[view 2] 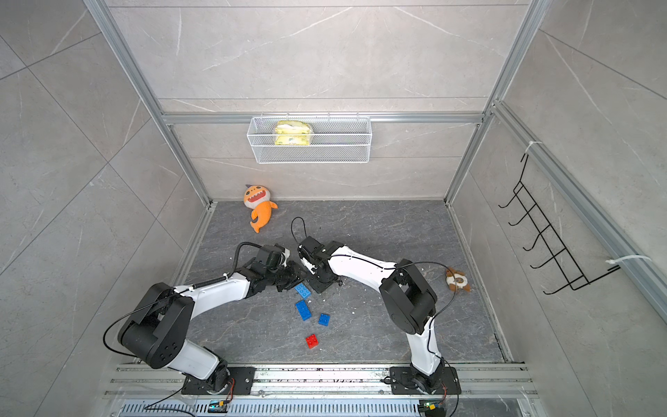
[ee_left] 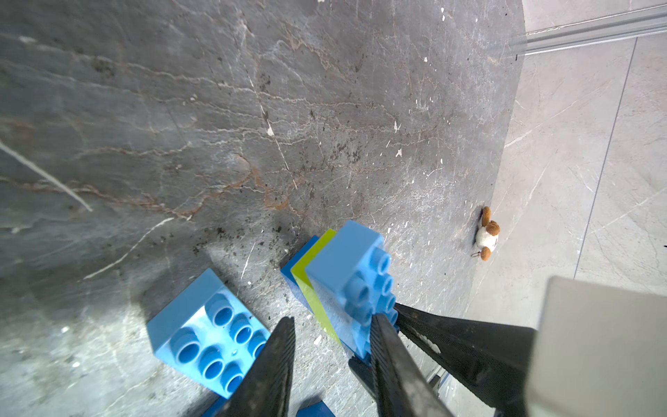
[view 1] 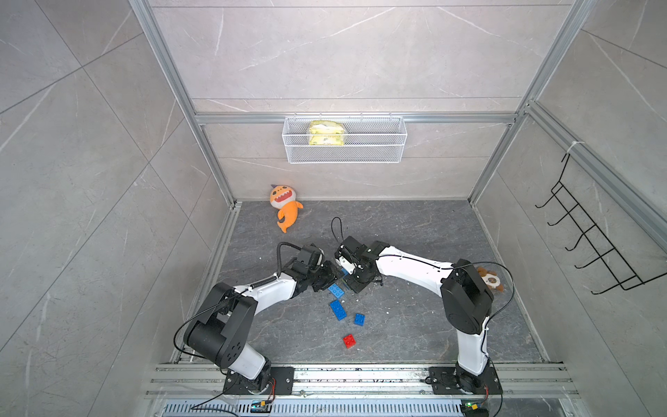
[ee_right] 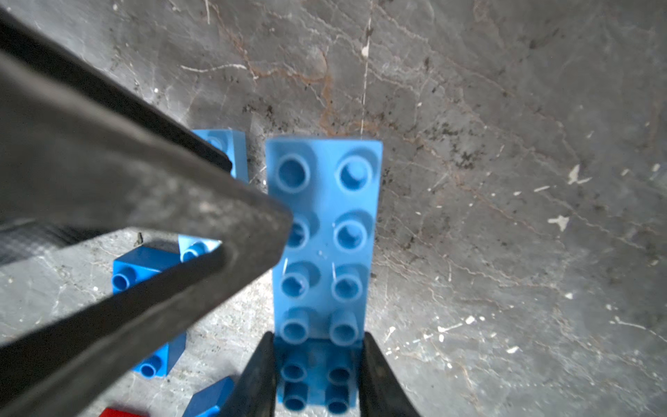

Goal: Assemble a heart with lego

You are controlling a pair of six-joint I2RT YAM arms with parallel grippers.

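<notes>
A stack with a light blue brick on top, a yellow-green layer and a darker blue one stands in the left wrist view. My right gripper has its fingers on either side of the light blue top piece; whether they press it is unclear. To the left of the stack hangs my left gripper, open, with no brick held. On the table beside them lies a loose light blue brick, studs up. Farther forward are a blue brick, a small blue brick and a red brick.
An orange shark toy lies at the back left, and a brown-and-white plush at the right edge. A white wire basket hangs on the back wall. Both arms meet closely mid-table; the right front floor is clear.
</notes>
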